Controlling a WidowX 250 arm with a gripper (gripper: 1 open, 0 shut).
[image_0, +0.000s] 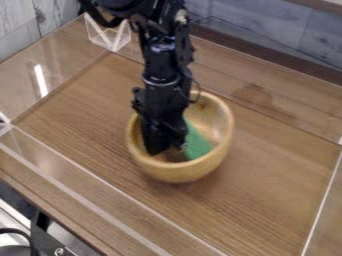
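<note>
The black robot gripper reaches down from the top into a round wooden bowl on the wooden table, its fingertips low in the bowl's left part. A green object sits in the bowl to the right of the fingers, partly hidden. I cannot see clearly whether anything is between the fingers.
The wooden table has free room around the bowl, left, right and in front. Clear plastic pieces stand at the left and upper left edges. Black cables lie at the lower left corner.
</note>
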